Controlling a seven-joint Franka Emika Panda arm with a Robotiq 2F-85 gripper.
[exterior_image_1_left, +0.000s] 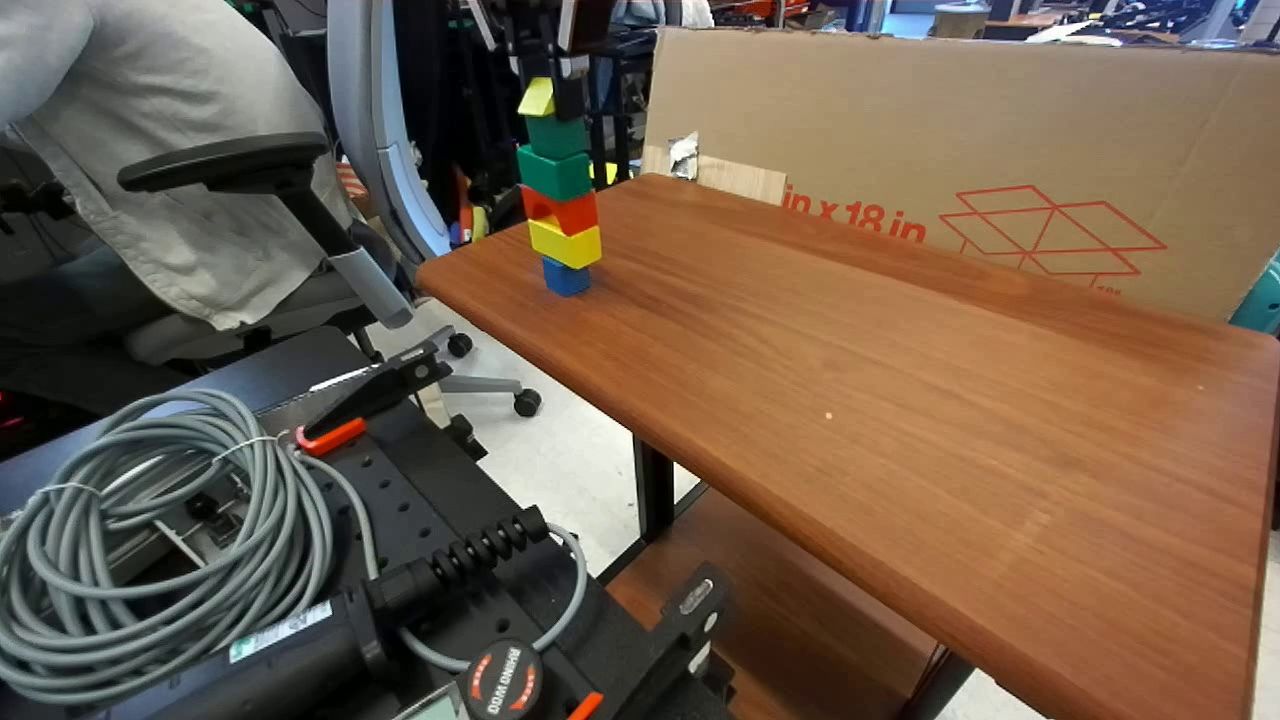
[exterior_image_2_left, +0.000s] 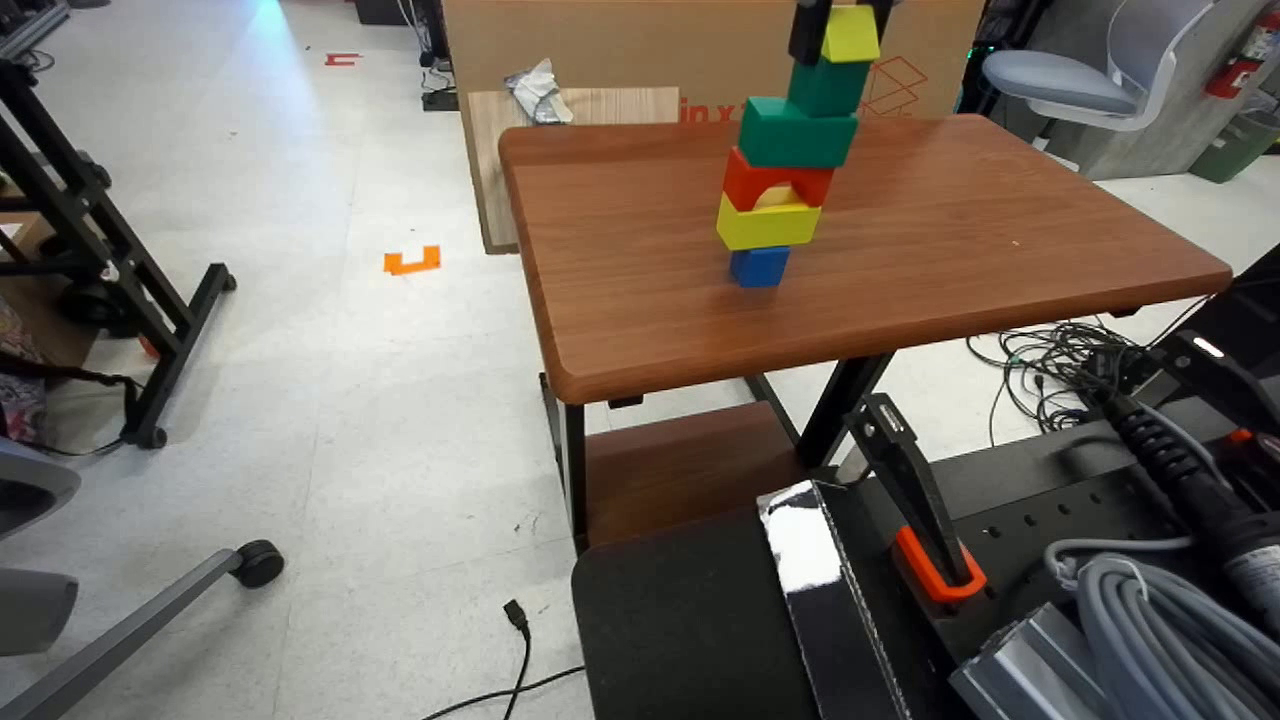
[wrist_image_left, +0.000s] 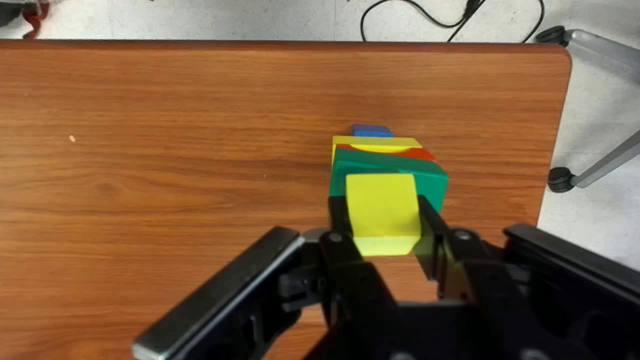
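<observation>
A tower of coloured blocks stands near the table's end. From the bottom come a blue block (exterior_image_2_left: 759, 266), a yellow block (exterior_image_2_left: 769, 227), a red arch (exterior_image_2_left: 746, 180) with yellow in its opening, a wide green block (exterior_image_2_left: 794, 134) and a smaller green block (exterior_image_2_left: 828, 88). At the top is a yellow block (wrist_image_left: 382, 204), with my gripper shut on it, one finger at each side. The top yellow block meets the smaller green one. In exterior view 2 the upper blocks sit off to the right of the blue base.
The wooden table (exterior_image_1_left: 912, 396) is otherwise bare, with wide free room beyond the tower. A cardboard sheet (exterior_image_1_left: 960, 132) stands along one long side. The table's rounded end (wrist_image_left: 555, 120) lies close to the tower.
</observation>
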